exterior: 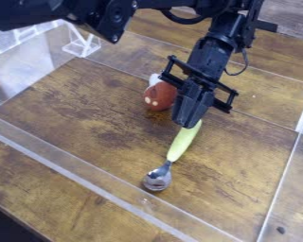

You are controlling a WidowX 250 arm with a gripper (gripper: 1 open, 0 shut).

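My black gripper [188, 112] hangs low over the wooden surface at the centre right, its fingers shut, with nothing clearly between them. Just below it lies a spoon with a pale yellow-green handle [184, 140] and a silver bowl [158, 179] toward the front. The handle's far end is near or under the fingertips; whether they touch it I cannot tell. Left of the gripper is a red round object [158, 96] with something white behind it, partly hidden by the arm.
Clear plastic strips [65, 146] border the wooden surface [79, 104] on the left, front and right. The left half and the front of the surface are bare. The arm covers the upper middle of the view.
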